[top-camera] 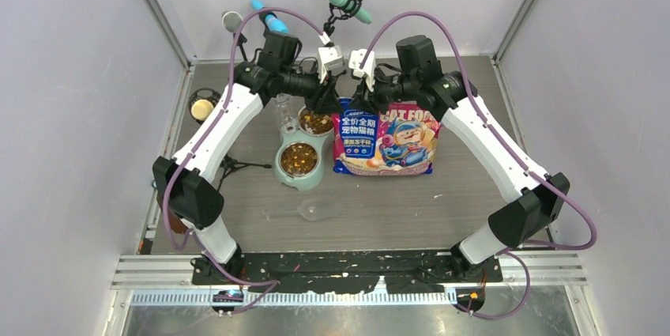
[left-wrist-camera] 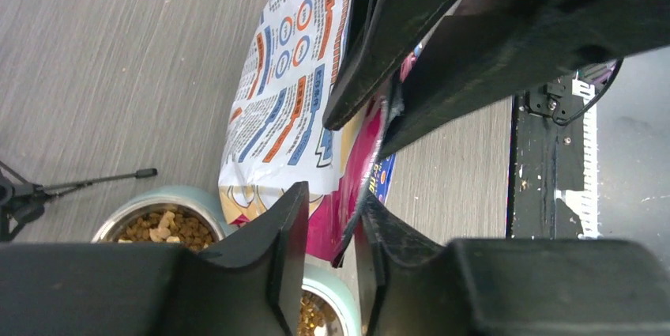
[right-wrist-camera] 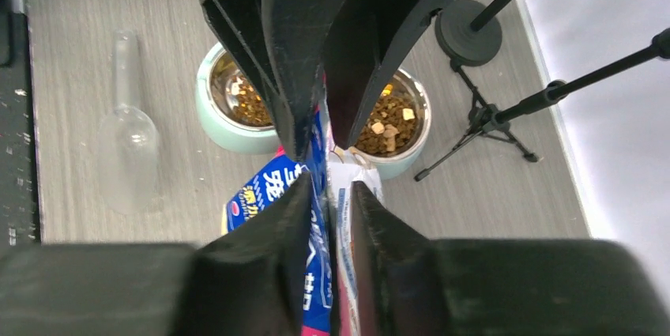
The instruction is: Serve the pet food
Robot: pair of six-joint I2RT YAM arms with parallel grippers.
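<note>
The colourful cat food bag (top-camera: 387,145) stands on the table, printed front toward the table's near edge. At its upper left corner is my left gripper (top-camera: 329,105). My right gripper (top-camera: 365,103) is close by, at the top edge. In the left wrist view, the left fingers (left-wrist-camera: 292,229) straddle the bag's pink edge, with a gap between them. The right fingers (right-wrist-camera: 299,213) stand part open on either side of the top edge in the right wrist view. Both bowls, the near bowl (top-camera: 299,159) and the far bowl (top-camera: 316,122), contain brown kibble.
A clear scoop (top-camera: 318,209) lies on the table in front of the bowls. Black stands (right-wrist-camera: 468,32) with thin rods are near the bowls. The table's right side is clear. The two grippers are very close together.
</note>
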